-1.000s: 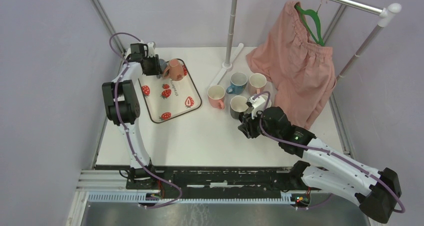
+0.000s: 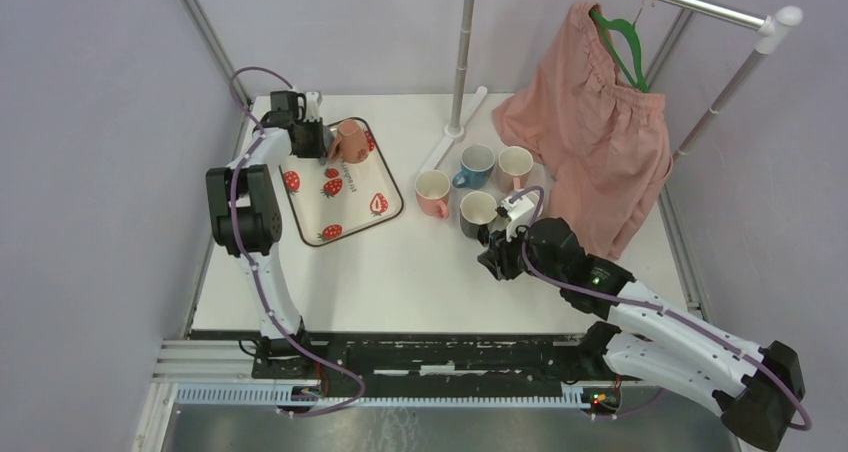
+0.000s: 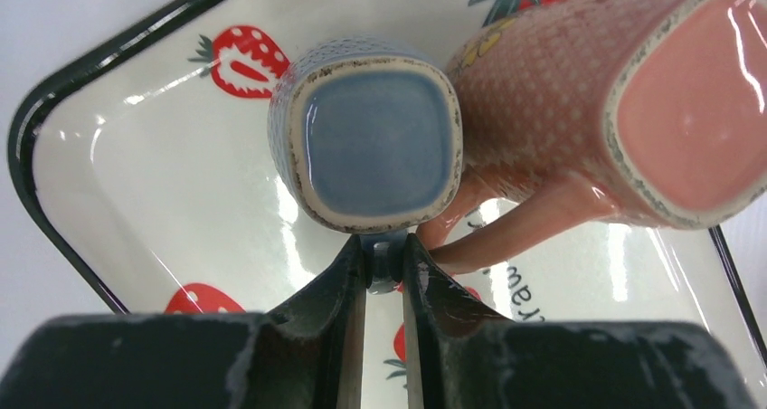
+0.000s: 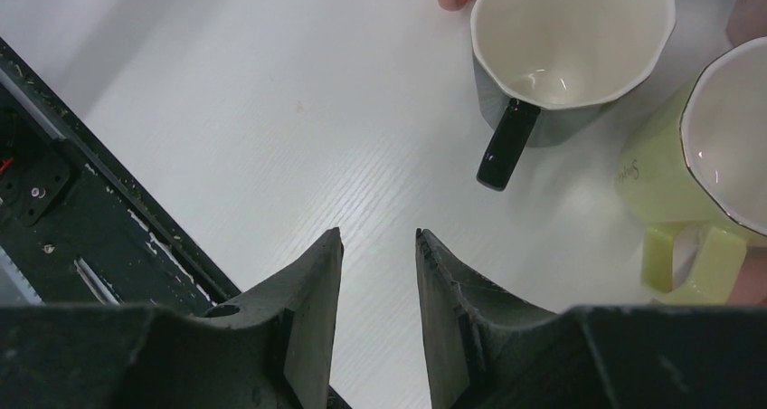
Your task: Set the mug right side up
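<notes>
In the left wrist view a small blue mug (image 3: 378, 147) stands upside down on the strawberry tray (image 3: 127, 183), my left gripper shut on its handle. A pink mug (image 3: 687, 101), also bottom up, lies beside it, touching or very close, its handle toward my gripper. From above, the left arm (image 2: 244, 212) reaches over the tray's back left, largely hiding the blue mug. My right gripper hangs apart over bare table near a black-handled cup (image 4: 570, 38), fingers parted with nothing between them.
Several upright cups, including a green one (image 4: 674, 156), stand right of the tray. A garment (image 2: 590, 142) hangs from a rail at the back right, beside a white stand (image 2: 460, 72). The front middle of the table (image 2: 410, 282) is clear.
My left gripper has shifted very slightly right and down in the top view. The right arm has moved very slightly; the cups look unchanged.
</notes>
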